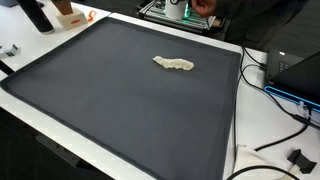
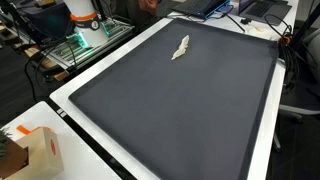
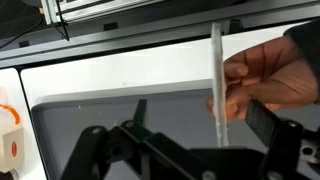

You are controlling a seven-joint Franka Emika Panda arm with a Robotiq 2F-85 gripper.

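Observation:
A crumpled cream-coloured piece, perhaps cloth, lies on the dark grey mat towards its far side; exterior view 2 shows the same piece near the mat's far edge. My gripper is open in the wrist view, above the mat's edge. A thin pale strip runs upright in the gap between its fingers, apparently not gripped; what it is I cannot tell. A person's hand is beside the strip, its fingertips close to it. Neither exterior view shows the fingers clearly.
A laptop and loose cables are at the right of the table. A cardboard-coloured box stands at the near left corner in exterior view 2. Most of the mat is bare.

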